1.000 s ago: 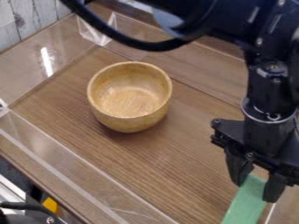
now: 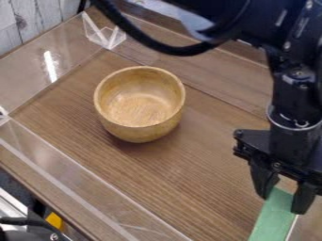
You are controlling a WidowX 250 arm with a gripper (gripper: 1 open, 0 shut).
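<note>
My black gripper [image 2: 281,188] hangs at the right edge, its two fingers pointing down at the upper end of a green object [image 2: 273,222] in the lower right corner. The fingers are a little apart at that end; whether they grip it is unclear. A wooden bowl [image 2: 138,105] stands upright at the left of the table's middle, well apart from my gripper.
The brown tabletop [image 2: 164,179] is clear between bowl and gripper. Transparent walls run along the left side. Cables and a small yellow item lie beyond the lower left edge, and a black cable arches across the top.
My gripper has shifted slightly right, with its fingers still about the top of the green object, which has moved along with it. The bowl has not moved.
</note>
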